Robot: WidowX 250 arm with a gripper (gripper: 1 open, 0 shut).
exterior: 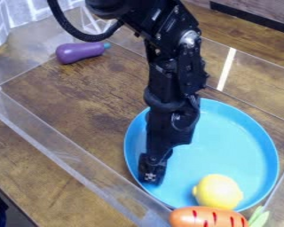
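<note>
The black robot arm reaches down from the top centre, and its gripper [156, 160] is low over the left part of a blue plate [237, 146], fingertips at or near the plate's surface. The fingers are dark and overlap in this view, and I see no object clearly between them. A yellow round toy [218, 191], like a lemon, sits on the plate's front right.
An orange toy carrot [206, 218] lies at the front edge beside the plate. A purple eggplant toy [81, 51] rests at the back left. Bare wooden surface [61, 106] is free on the left, bordered by clear plastic edges.
</note>
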